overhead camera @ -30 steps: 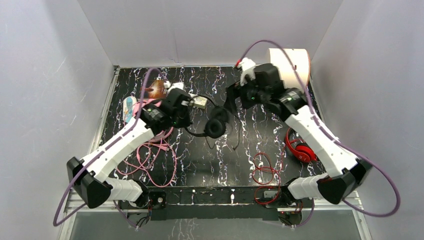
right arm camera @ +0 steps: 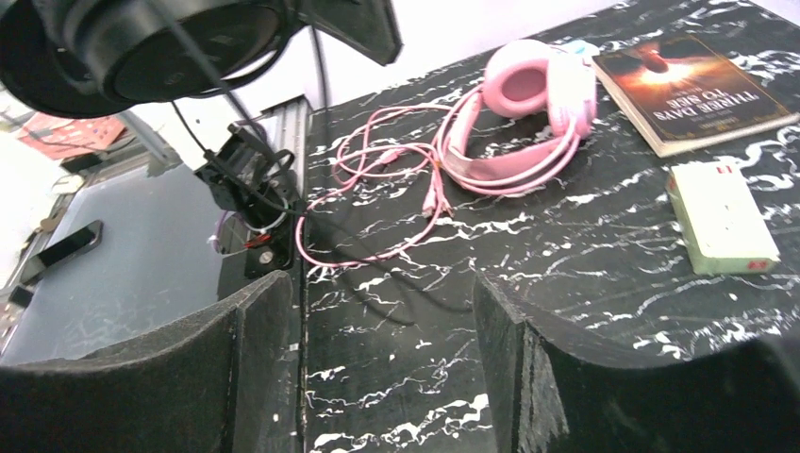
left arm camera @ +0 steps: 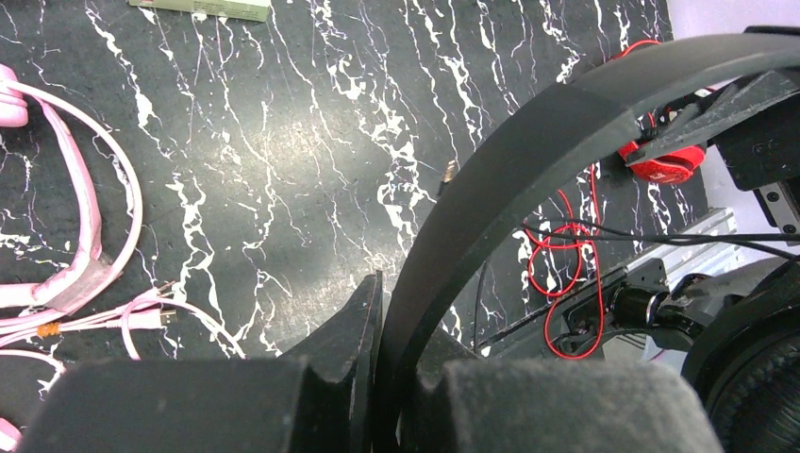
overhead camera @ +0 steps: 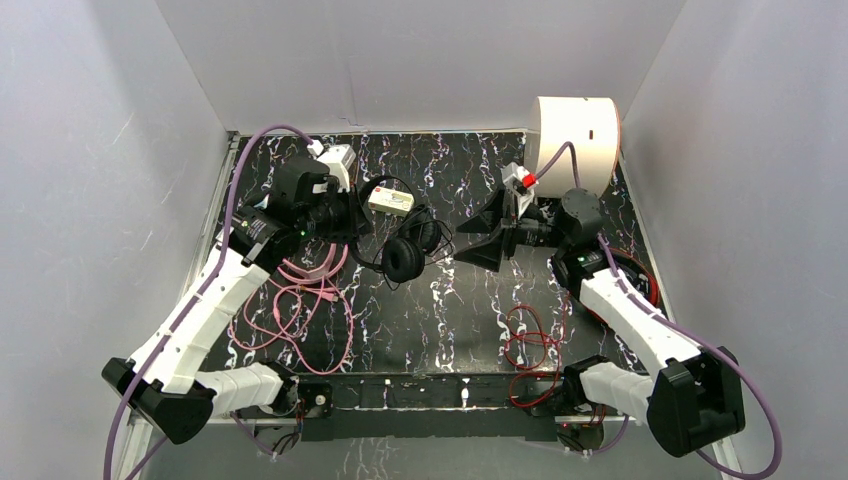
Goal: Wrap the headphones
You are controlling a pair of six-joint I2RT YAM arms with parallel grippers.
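Observation:
Black headphones [overhead camera: 403, 258] hang above the table in the top view, my left gripper [overhead camera: 352, 215] shut on their headband. In the left wrist view the black headband [left arm camera: 528, 142] rises from between the fingers and curves off to the right. A thin black cable [overhead camera: 440, 215] loops around the ear cups. Right of the cups, my right gripper [overhead camera: 478, 240] stands open, apart from them, with no object held between its fingertips in the right wrist view. There, a dark ear cup [right arm camera: 189, 57] shows at the upper left, and blurred strands of the cable pass behind the gap.
Pink headphones [right arm camera: 557, 104] and their looped pink cable [overhead camera: 325, 350] lie at the left. Nearby are a book [right arm camera: 689, 90] and a small pale box [overhead camera: 391, 201]. Red headphones [left arm camera: 668, 165] and a red cable [overhead camera: 530, 345] lie right. A white drum [overhead camera: 572, 145] stands at the back right.
My left gripper has moved left with the black headphones. The black cable is now bunched closer around the ear cups.

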